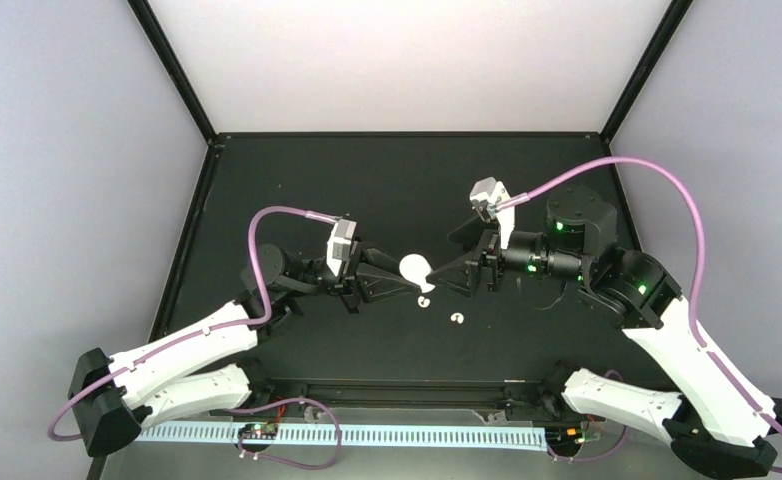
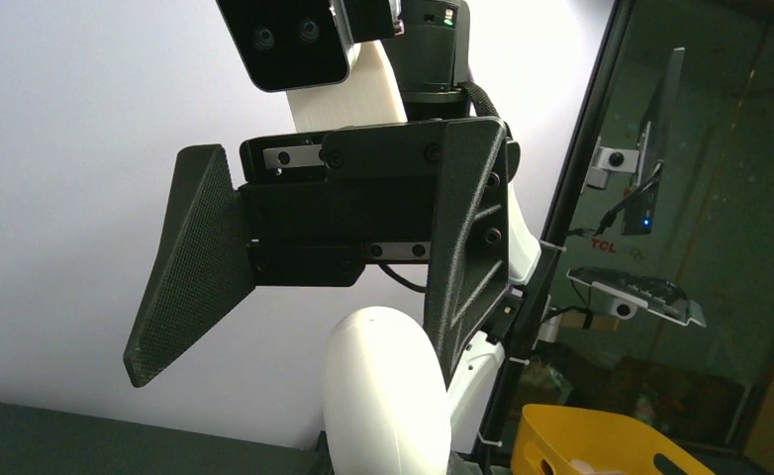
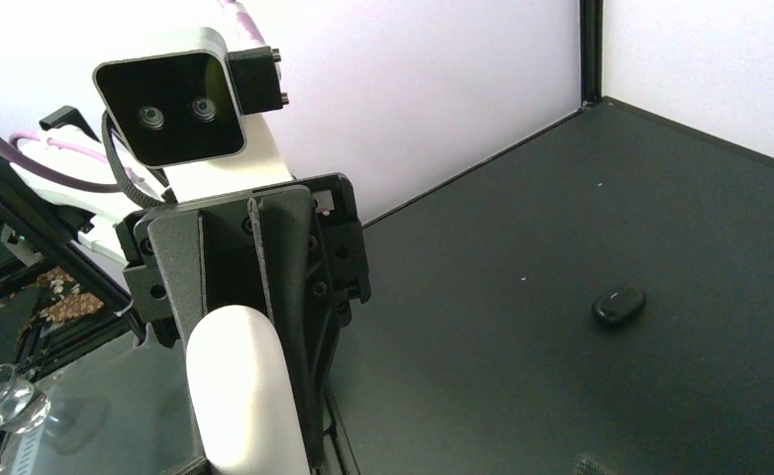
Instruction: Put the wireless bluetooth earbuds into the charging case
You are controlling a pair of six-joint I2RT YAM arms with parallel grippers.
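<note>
The white charging case (image 1: 415, 270) is held up in my left gripper (image 1: 407, 280), which is shut on it; it fills the bottom of both wrist views (image 2: 385, 396) (image 3: 244, 386). My right gripper (image 1: 447, 262) stands open just right of the case, one finger beside it in the left wrist view; whether it touches cannot be told. Two small white earbuds (image 1: 423, 302) lie on the black table below and right of the case.
The black table (image 1: 367, 170) is bare at the back. A small black object (image 3: 618, 306) lies on it in the right wrist view. Walls enclose the sides and back.
</note>
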